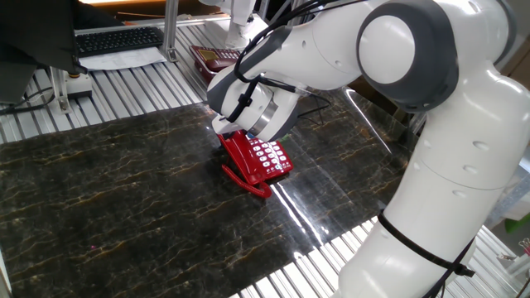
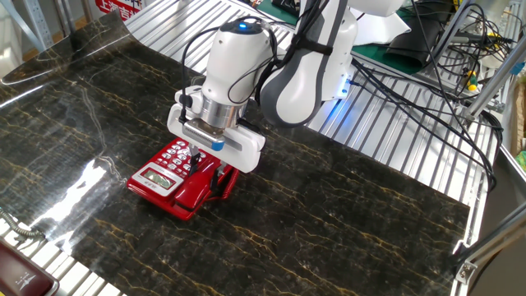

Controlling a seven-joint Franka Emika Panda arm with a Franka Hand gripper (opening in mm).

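A red desk telephone (image 1: 263, 157) with white keys lies on the dark marbled sheet, below the hand. In exterior view 2 its keypad and small display (image 2: 158, 178) face up. A curved red part, apparently the handset (image 1: 246, 184), runs along the phone's side. My gripper (image 2: 207, 166) points down over the phone, with dark fingers (image 2: 195, 158) close to the keypad and to the handset side. The fingers appear to stand apart, but whether they press on any part of the phone is unclear. From exterior view 1 the arm's wrist hides the fingertips.
A second, dark red phone (image 1: 217, 60) rests on the slatted metal surface at the back. Beyond the sheet are a keyboard (image 1: 118, 40) and white paper (image 1: 124, 59). Wide areas of the marbled sheet (image 1: 108, 207) are clear. Loose cables (image 2: 436, 99) hang at the right in exterior view 2.
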